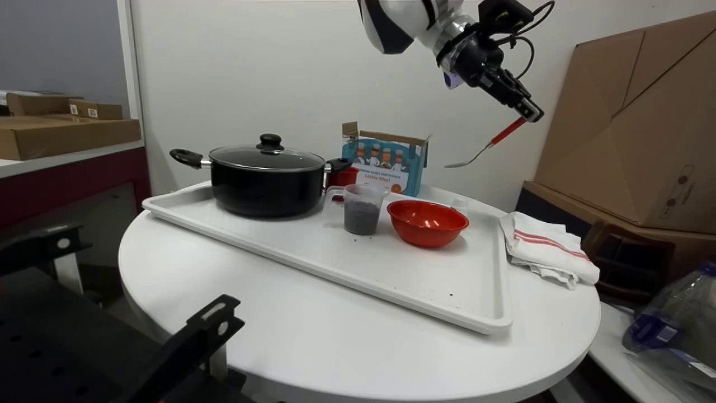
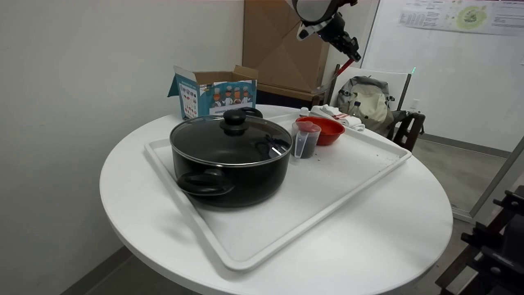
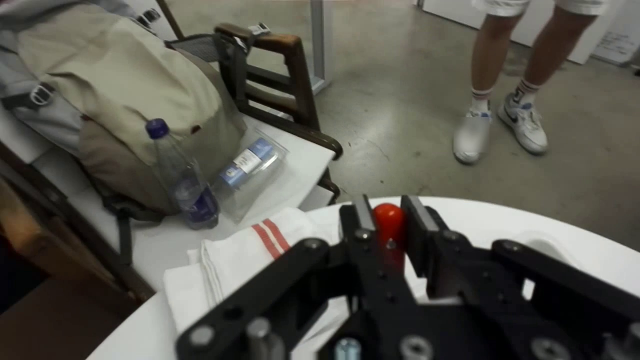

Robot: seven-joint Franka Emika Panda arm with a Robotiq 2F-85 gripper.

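High over the back right of the table, my gripper (image 1: 530,114) is shut on the red handle (image 1: 507,131) of a utensil. Its metal end (image 1: 463,163) slants down to the left, in the air and apart from everything below. In the wrist view the handle's red end (image 3: 390,221) shows between the two fingers. Below stands an empty-looking red bowl (image 1: 427,225) on a white tray (image 1: 322,267). Left of it is a clear measuring cup (image 1: 362,214) with dark grains inside. A black pot (image 1: 265,188) with its glass lid on fills the tray's left end.
A teal cardboard box (image 1: 386,164) stands open behind the tray. A folded white towel (image 1: 547,245) with red stripes lies at the right edge. Large cardboard boxes (image 1: 624,127) rise at the right. The tray's front right is mostly bare, with a few dark specks.
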